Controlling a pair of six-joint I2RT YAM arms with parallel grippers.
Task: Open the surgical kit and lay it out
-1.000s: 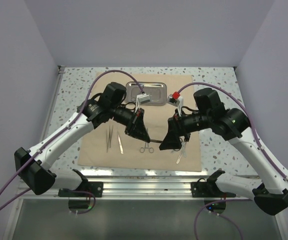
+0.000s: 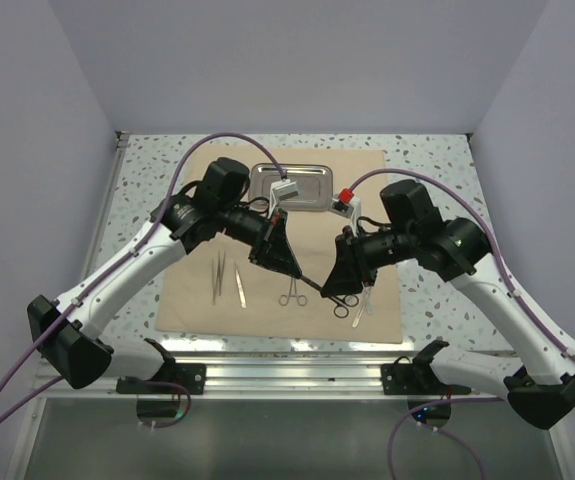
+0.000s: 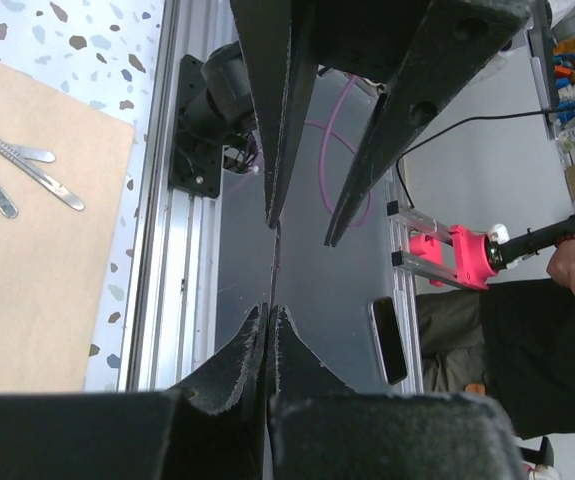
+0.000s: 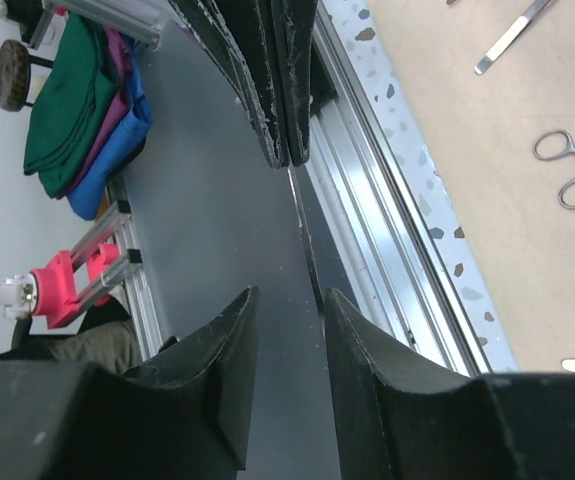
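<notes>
A slim ringed metal instrument (image 2: 317, 287) hangs between my grippers above the mat; its two rings show beside the right gripper in the top view. My left gripper is shut on its thin end. Around the other end my right gripper stands partly open, and the instrument (image 4: 307, 240), seen edge-on, runs down to its right finger; whether they touch I cannot tell. On the mat lie another ringed clamp (image 2: 293, 295), tweezers (image 2: 215, 278), a slim handle (image 2: 239, 287) and flat handles (image 2: 363, 308) partly hidden by the right arm.
The empty metal tray (image 2: 312, 188) stands at the back of the tan mat (image 2: 187, 310). The mat's front left has tweezers and a slim handle on it. A metal rail (image 2: 277, 370) runs along the table's front edge. Both arms meet closely over the mat's middle.
Earlier the right gripper hid most of the rings; now both show. The left gripper has barely moved.
</notes>
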